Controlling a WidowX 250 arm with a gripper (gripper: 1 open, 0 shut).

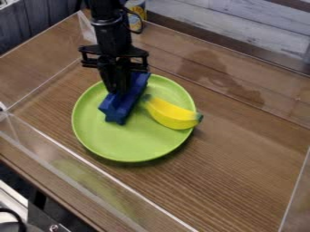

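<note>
A green plate (pixel 127 142) rests on the wooden table. On it lie a dark blue block (pixel 121 107), long and angled, and a yellow banana (pixel 172 113) to its right. My black gripper (pixel 118 80) reaches down from the top of the view to the upper part of the blue block; its fingertips overlap the block, and whether they touch or grip it cannot be made out.
A yellow-labelled can (pixel 137 14) stands at the back behind the arm. The wooden table (pixel 237 154) is clear to the right, with a pale wall along the back right.
</note>
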